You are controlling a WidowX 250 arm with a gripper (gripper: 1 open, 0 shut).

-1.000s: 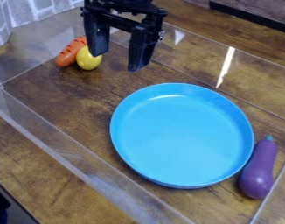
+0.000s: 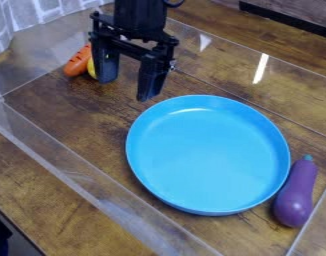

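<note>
My black gripper (image 2: 130,72) hangs over the upper middle of the wooden surface, open, with its two fingers apart. Its left finger partly covers a yellow object (image 2: 92,67), and an orange carrot-like object (image 2: 76,61) lies just left of that. A large blue plate (image 2: 206,152) sits empty in the middle right, below and to the right of the gripper. A purple eggplant (image 2: 297,195) lies at the lower right beside the plate.
Clear plastic walls edge the wooden surface (image 2: 72,160) at the left and front. The left middle and the area at the upper right are free of objects.
The gripper has moved down and a little left in the view, now covering more of the yellow object. The plate, eggplant and orange object have not moved.
</note>
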